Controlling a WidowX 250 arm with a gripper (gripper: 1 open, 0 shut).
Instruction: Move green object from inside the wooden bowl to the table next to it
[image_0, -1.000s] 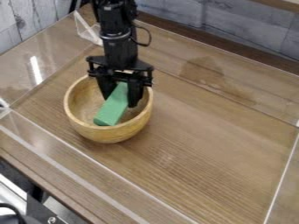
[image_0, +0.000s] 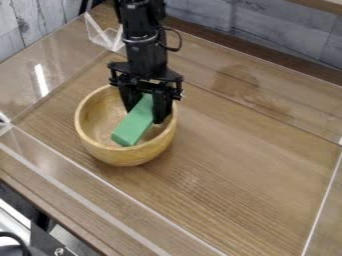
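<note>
The green object (image_0: 132, 125) lies in the wooden bowl (image_0: 91, 139), slanting from the bowl's front left up toward its back right. My gripper (image_0: 147, 101) reaches down from the back over the bowl's rear rim. Its dark fingers are around the upper end of the green object, which they partly cover. Whether they press on it cannot be made out. The green object's lower end is inside the bowl, below the rim.
Bare wooden table (image_0: 254, 160) spreads wide to the right of the bowl. A pale seam crosses the table at the left. Dark cables and a round black part (image_0: 14, 244) sit at the lower left corner. A grey wall stands behind.
My gripper has shifted slightly to the right. The green object's upper end has moved a little right too, and the bowl has slid very slightly the same way.
</note>
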